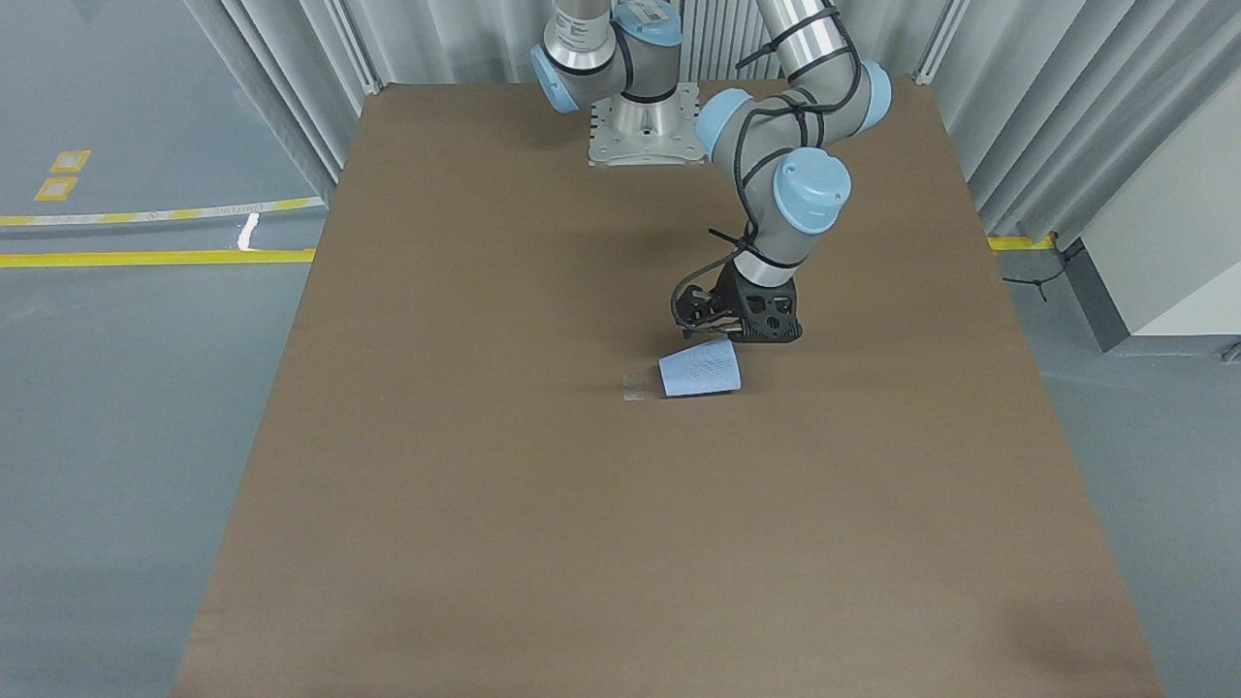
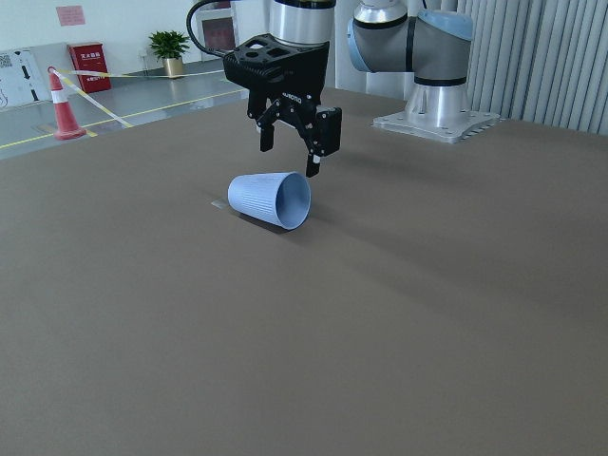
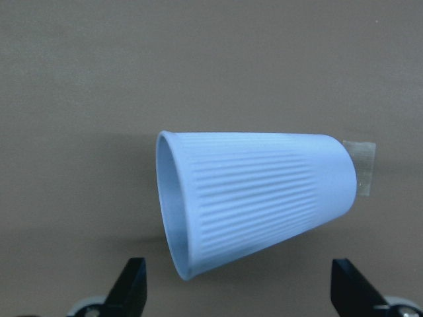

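Note:
A light blue ribbed cup (image 1: 699, 367) lies on its side on the brown table (image 1: 500, 500). In the left view, the cup (image 2: 256, 198) has its mouth facing right, and my black gripper (image 2: 289, 154) hangs just above it with its fingers apart, nothing between them. The wrist view shows the cup (image 3: 258, 191) beyond my two fingertips, which are spread wide at the bottom edge. A small translucent patch (image 1: 633, 386) lies on the table beside the cup's closed end.
The arm's base plate (image 1: 642, 149) stands at the table's back edge, with grey curtains behind. The table is otherwise clear around the cup, with floor beyond both side edges.

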